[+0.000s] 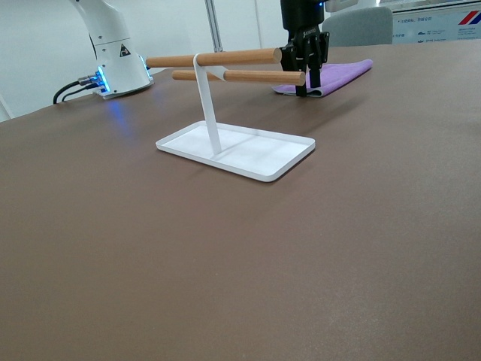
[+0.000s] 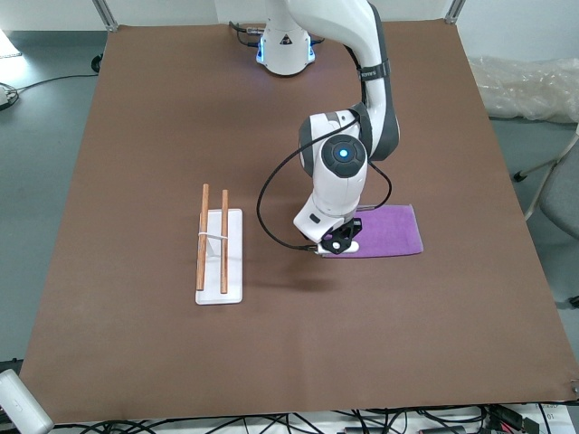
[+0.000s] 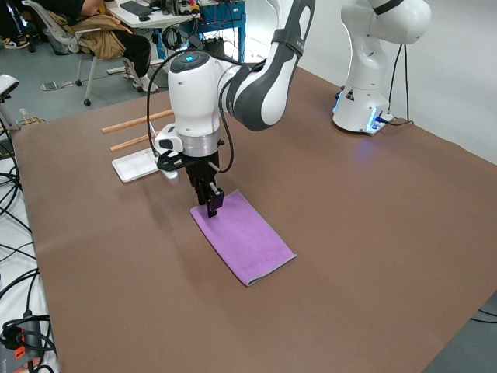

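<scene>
A folded purple cloth [image 2: 389, 231] [image 3: 245, 237] lies on the brown table. My gripper [image 2: 339, 240] [image 1: 307, 83] [image 3: 211, 206] hangs down at the cloth's edge nearest the rack, fingertips low at the cloth; whether it is open or holds the cloth is unclear. A white rack [image 2: 233, 280] [image 1: 255, 154] with two wooden bars [image 2: 201, 240] stands beside the cloth, in the left view to the left of my gripper.
The arm's white base [image 2: 282, 50] [image 1: 124, 71] stands at the table's back with cables. The table [image 2: 298, 353] is otherwise clear. Cables lie along one edge, and a grey chair [image 2: 565, 190] stands off the table.
</scene>
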